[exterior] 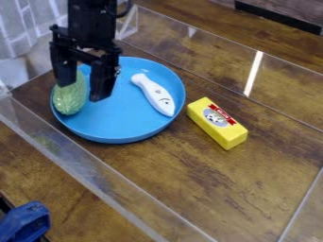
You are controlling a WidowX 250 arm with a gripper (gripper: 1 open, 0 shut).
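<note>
The black gripper [83, 71] hangs over the left part of a blue plate [127, 123], its fingers open, above and around the upper part of a green oblong item [70, 101]. A white object with dark spots [158, 97] lies on the plate's right side. Whether the fingers touch the green item cannot be told.
A yellow box [217, 124] with a red label lies on the wooden table [240, 189] right of the plate. A blue item [23, 221] sits at the bottom left corner. The right and back of the table are largely clear.
</note>
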